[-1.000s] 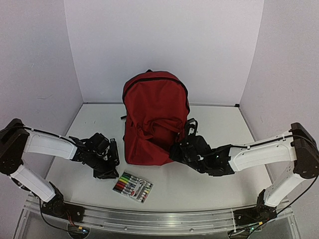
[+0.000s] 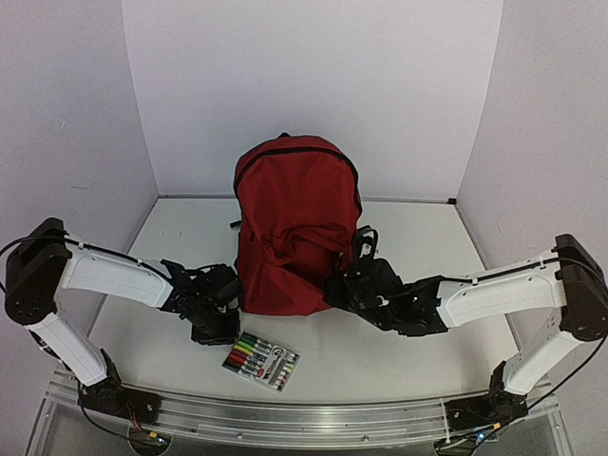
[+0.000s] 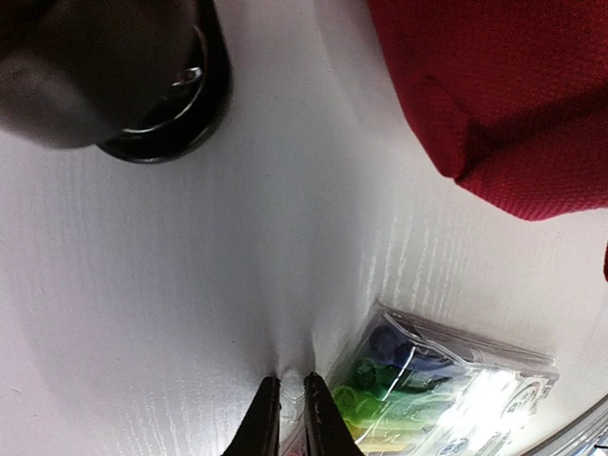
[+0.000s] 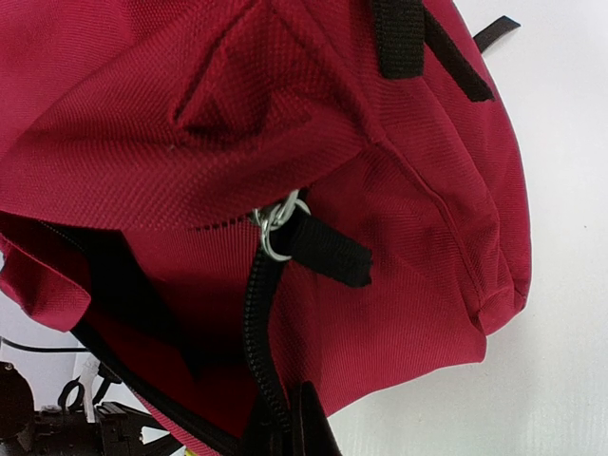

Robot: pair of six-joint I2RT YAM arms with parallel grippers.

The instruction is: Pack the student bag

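The red backpack [image 2: 296,204] stands at the back middle, its front pocket gaping. In the right wrist view, my right gripper is shut on the pocket's zipped edge [image 4: 255,323], holding the side of the opening. A flat clear pack of coloured markers [image 2: 261,361] lies on the table in front of the bag. My left gripper [image 2: 231,340] is down at the pack's left end. In the left wrist view its fingertips [image 3: 313,382] are close together over the pack's clear edge [image 3: 375,328]; whether they grip it is unclear.
A metal rail [image 2: 313,408] runs along the table's front edge. White walls close off the back and both sides. The white table [image 2: 418,223] is clear at right of the bag and in front of the right arm.
My left gripper has moved right and slightly toward the front, against the marker pack. The pack has shifted a little to the right. The right arm and the bag look unmoved.
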